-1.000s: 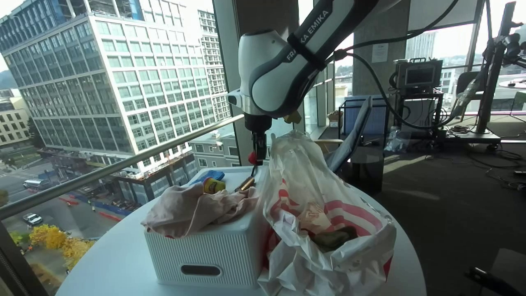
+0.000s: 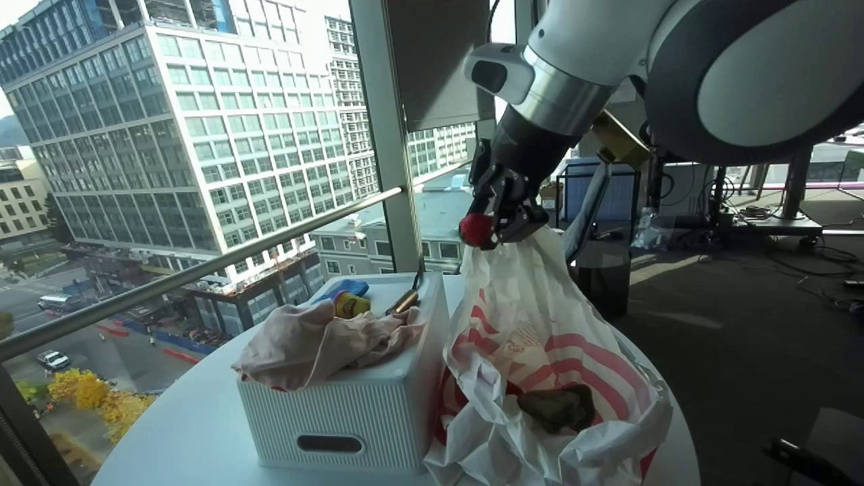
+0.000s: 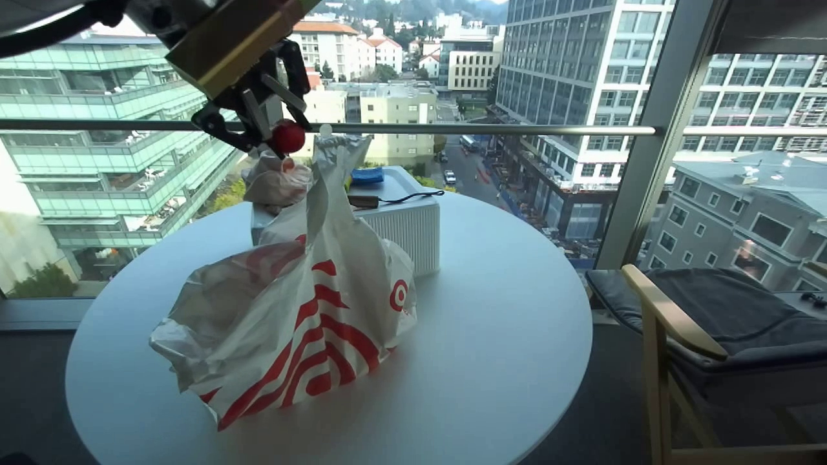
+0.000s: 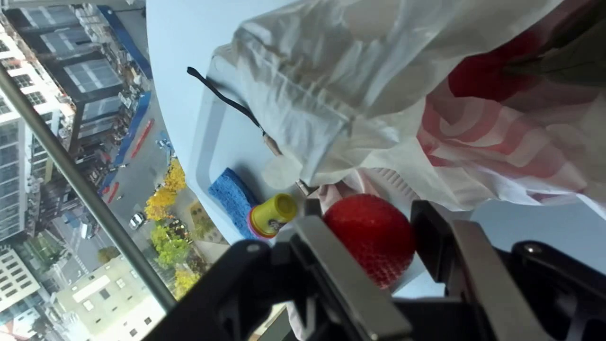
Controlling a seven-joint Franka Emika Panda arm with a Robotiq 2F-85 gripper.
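Observation:
A round red ball (image 4: 369,238) with a netted texture sits between the fingers of my gripper, which is shut on it. In exterior view 1 the tilted gripper (image 2: 495,231) holds the ball (image 2: 476,231) by the top of a white plastic bag (image 2: 518,300) with red stripes. The second exterior view shows the ball (image 3: 289,137) above table height, beside the bag's peaked upper edge (image 3: 333,159). Whether gripper and bag touch, I cannot tell. A dark green item (image 2: 559,408) lies inside the bag's open mouth.
Left of the bag stands a white ribbed box (image 2: 340,421). On its lid are a pink cloth (image 2: 300,348), a yellow tub (image 2: 352,304), a blue sponge (image 4: 233,196) and a dark-strapped tool (image 4: 271,143). The round table (image 3: 496,341) has bare space.
My gripper has moved right with the ball, from above the box's back edge to the bag's top, and has tilted. The bag's upper part has shifted slightly right.

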